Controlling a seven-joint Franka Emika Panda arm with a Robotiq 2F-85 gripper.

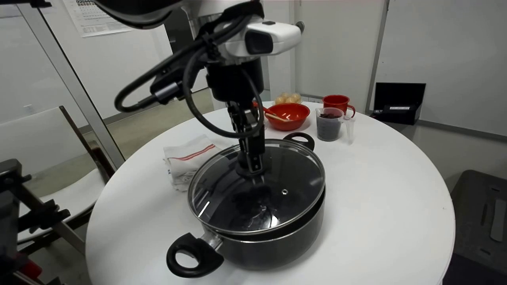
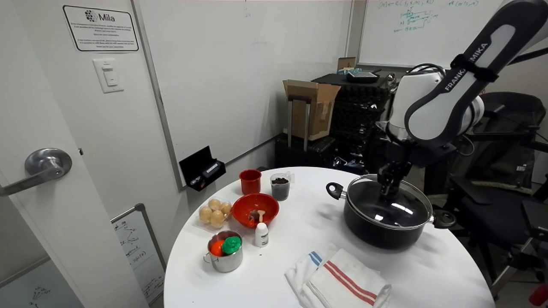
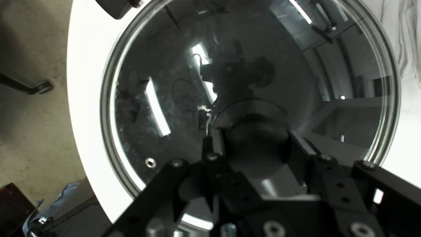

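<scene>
My gripper is shut on the round black knob of the glass lid, with one finger on either side of it in the wrist view. The lid, dark and see-through with a metal rim, sits slightly raised and shifted over the dark pot. A dark gap shows between lid and pot at the right front in exterior view 1. The pot's black handles stick out at opposite sides. What the pot holds cannot be made out.
Folded towels lie beside the pot. A red bowl, red mug, measuring cup, eggs, white bottle and metal cup stand farther off. The table's right side in exterior view 1 is clear.
</scene>
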